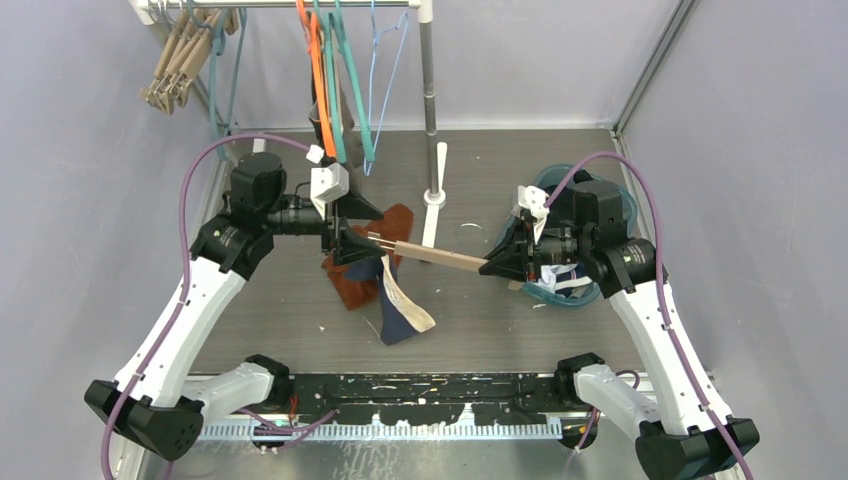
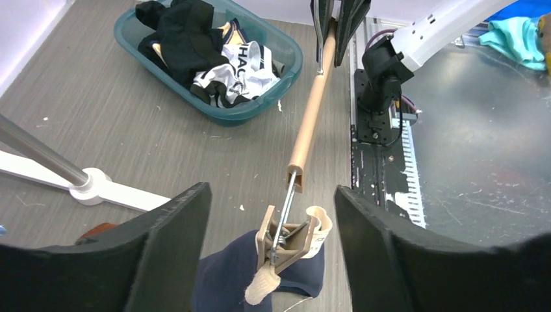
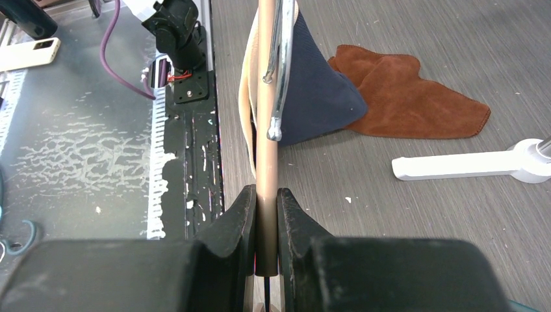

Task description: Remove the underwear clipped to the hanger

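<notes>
My right gripper is shut on the wooden hanger bar (image 1: pixel 440 255), which reaches left across the middle. At its far end in the left wrist view, a wooden clip (image 2: pixel 291 250) sits against navy underwear (image 2: pixel 224 279) with a cream band (image 1: pixel 405 305). My left gripper (image 1: pixel 355 240) stands open around that end, its blurred fingertips either side of the clip. A brown cloth (image 3: pixel 412 104) lies on the floor behind the navy one; whether the navy one rests on the floor is unclear.
A teal basket (image 2: pixel 237 114) of clothes stands at the right. The rack (image 1: pixel 427 70) holds hangers at the back left, with a white foot (image 3: pixel 451 166) near the cloths. The front floor is fairly clear.
</notes>
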